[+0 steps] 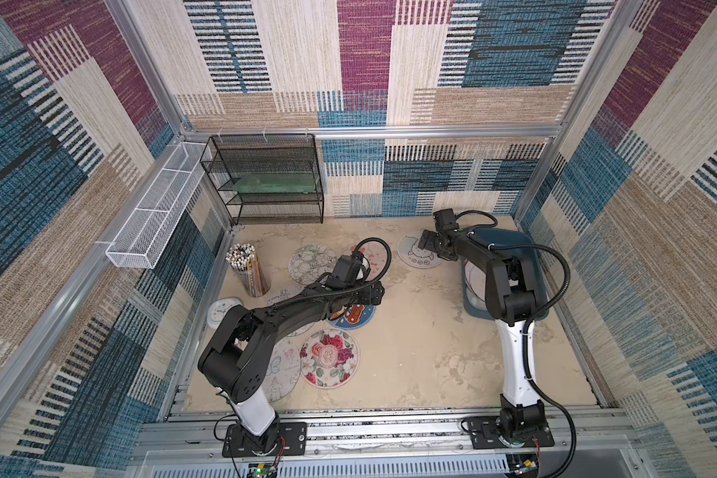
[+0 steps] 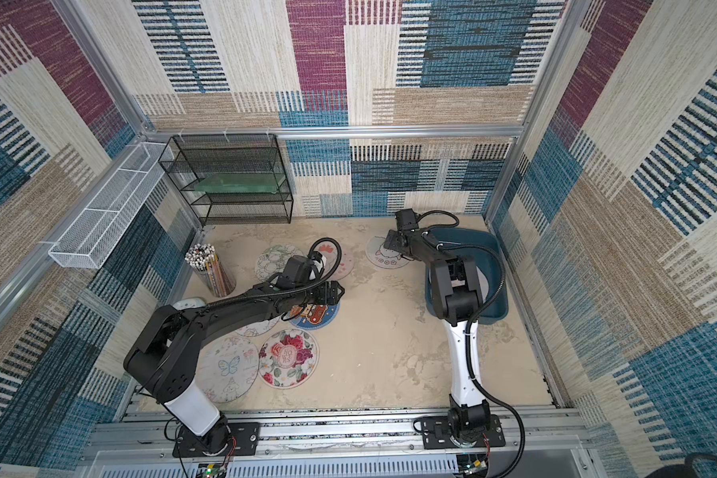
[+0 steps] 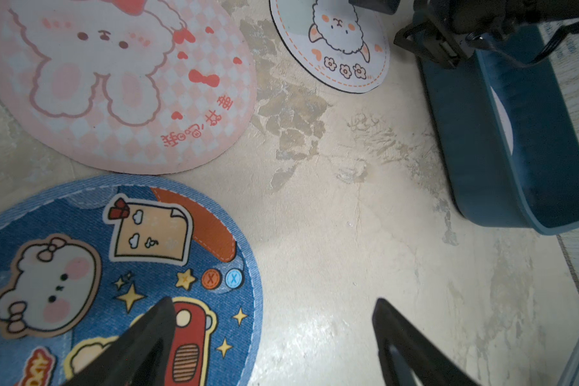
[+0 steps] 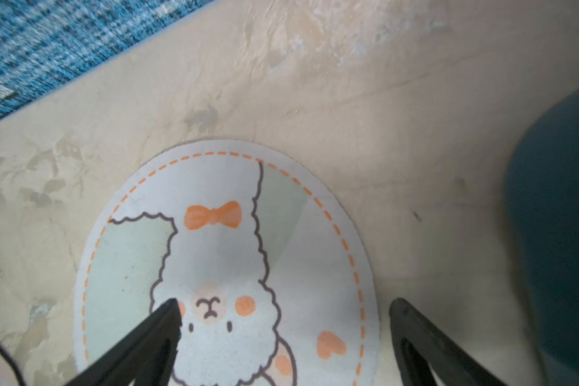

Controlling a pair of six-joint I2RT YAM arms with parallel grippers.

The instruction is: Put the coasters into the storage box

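Round printed coasters lie on the table: floral (image 1: 328, 358), butterfly (image 2: 228, 366), pink bunny (image 3: 109, 83), blue bear (image 3: 199, 276) and alpaca (image 4: 218, 270), among several others. My open left gripper is over the blue bear coaster's right edge, nothing between its fingers. My open right gripper hangs over the alpaca coaster, beside the storage box (image 3: 469, 154), holding nothing. The teal box, at the table's right, has pale round items inside, partly hidden by the right arm.
A cup of pencils (image 1: 251, 275) stands at the left. A black wire rack (image 1: 263, 207) is at the back left, a white wire basket (image 1: 147, 219) on the left wall. The middle front of the table is clear.
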